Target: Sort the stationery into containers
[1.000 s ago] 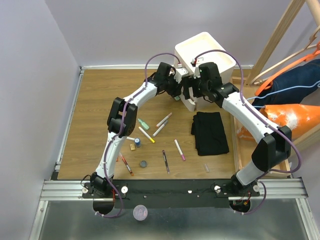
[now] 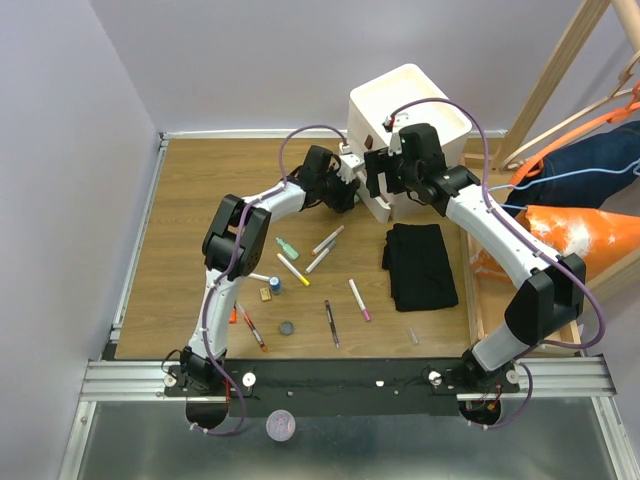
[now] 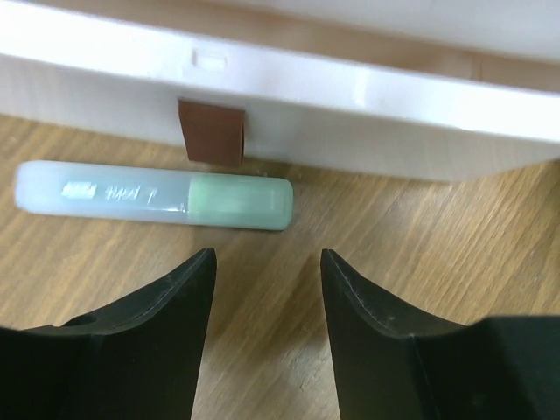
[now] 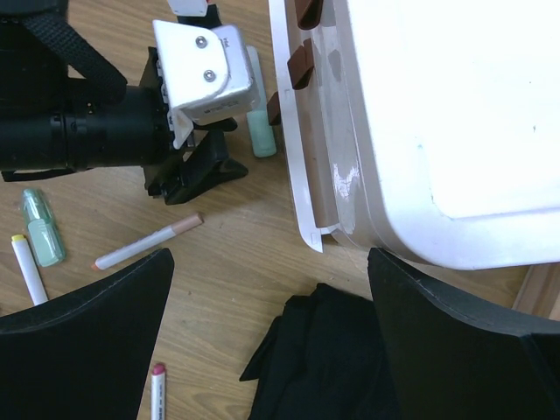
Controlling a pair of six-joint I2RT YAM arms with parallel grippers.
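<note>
A translucent green tube [image 3: 240,202] lies on the wooden table, close along the front of the white drawer unit [image 3: 350,140]. In the left wrist view my left gripper is open just short of it, bare table between its fingers. The right wrist view shows the same tube beside my left gripper. My right gripper is open near the unit's white drawer [image 4: 302,166], with nothing held. Markers [image 2: 328,239], a yellow-ended pen [image 2: 293,269], a small green bottle [image 2: 287,247] and a dark pen [image 2: 331,324] lie scattered on the table.
A folded black cloth [image 2: 419,267] lies right of centre, below the drawer unit. A blue-capped jar [image 2: 275,285], a small wooden block [image 2: 265,294] and a grey disc [image 2: 287,328] sit lower left. The table's upper left is clear.
My left gripper has pulled back leftward and slightly down from the drawer unit; beforehand the green tube showed beneath it. The right arm has stayed where it was.
</note>
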